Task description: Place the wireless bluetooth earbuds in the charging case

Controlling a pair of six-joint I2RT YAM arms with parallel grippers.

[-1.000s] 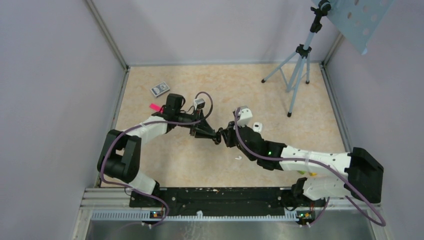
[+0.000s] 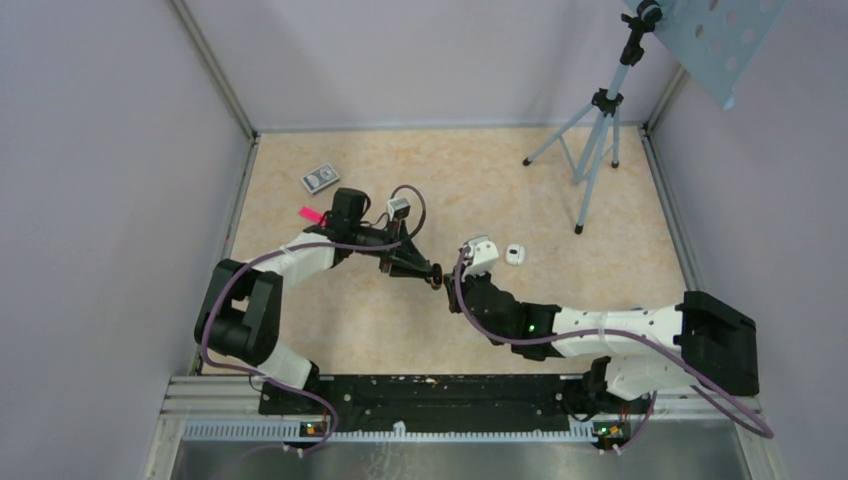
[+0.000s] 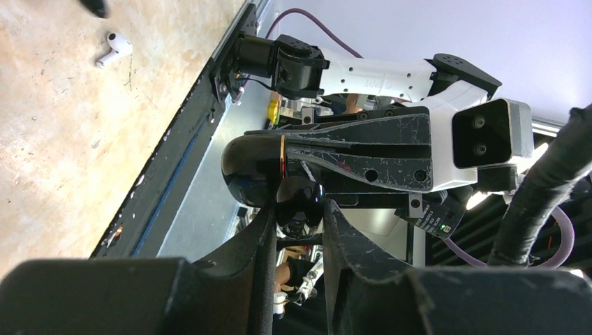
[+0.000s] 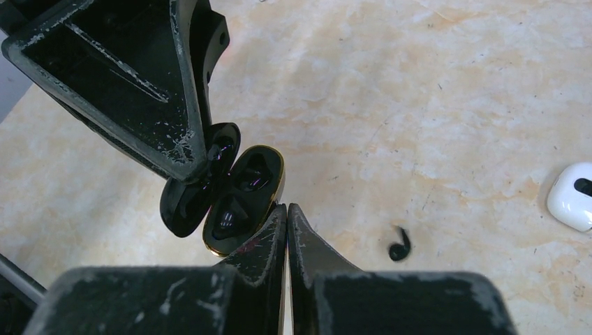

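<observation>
The glossy black charging case (image 4: 244,202) stands with its lid swung back, both wells facing the right wrist camera. My left gripper is shut on the case, seen also in the top view. Next to the case, my right gripper is shut, its tips together with nothing between them. A black earbud (image 4: 400,246) appears blurred, to the right of those tips and outside them; whether it rests on the table I cannot tell. In the left wrist view, a dark blurred shape at the top left edge may be that earbud.
A white earbud (image 3: 117,47) lies on the table; the right arm hides it from above. A white case (image 2: 515,254) sits behind the right gripper. A card box (image 2: 320,179), a pink strip (image 2: 311,214) and a tripod (image 2: 600,130) stand farther back.
The right gripper has moved toward the table's front. Its fingers closed beside the glossy black charging case but missed the black earbud. The left gripper barely moved.
</observation>
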